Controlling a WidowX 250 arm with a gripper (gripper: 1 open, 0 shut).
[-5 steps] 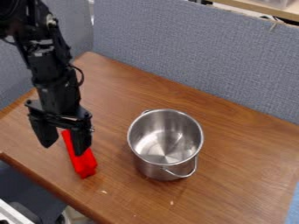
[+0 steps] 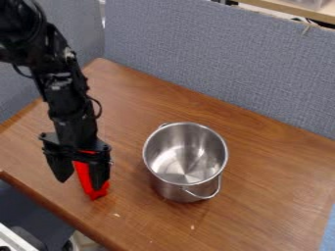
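A red elongated object [image 2: 93,185] lies on the wooden table at the front left, its upper part hidden behind the black gripper [image 2: 78,161]. The gripper is low over it, a dark finger on each side; whether the fingers grip it is hard to tell. A steel pot [image 2: 185,160] with wire handles stands upright to the right of the red object, apart from it.
The wooden table [image 2: 262,196] is clear right of the pot and behind it. Grey padded walls [image 2: 222,64] bound the back and left. The table's front left edge is close to the red object.
The gripper has come lower over the red object and slightly to the right, covering more of it. The pot has not moved.
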